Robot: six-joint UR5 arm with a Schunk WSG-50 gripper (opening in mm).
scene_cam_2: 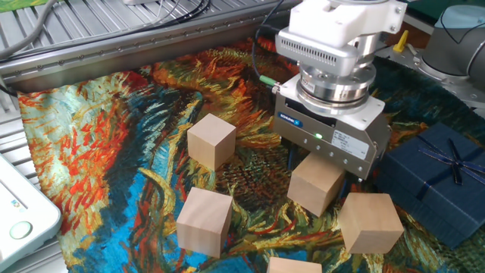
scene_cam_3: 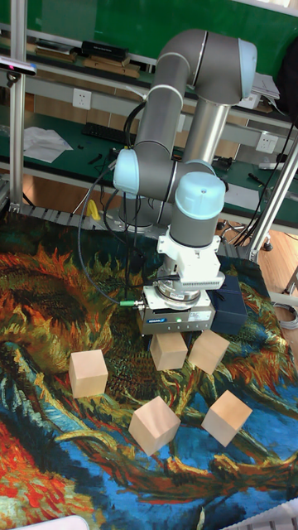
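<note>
My gripper points down over a plain wooden cube, its wide metal body hiding the back of the cube's top. Only slivers of the dark fingers show beside this cube, so whether they press on it cannot be told. The cube appears to rest on the cloth. To its right stands a second wooden cube, close but apart. Further left are another cube and one nearer the front. A last cube is cut off by the bottom edge; it shows whole in the other view.
A dark blue gift box with a ribbon sits close to the gripper's right. The painted cloth is bare at left. A white device lies at the left edge, and a metal rail runs along the back.
</note>
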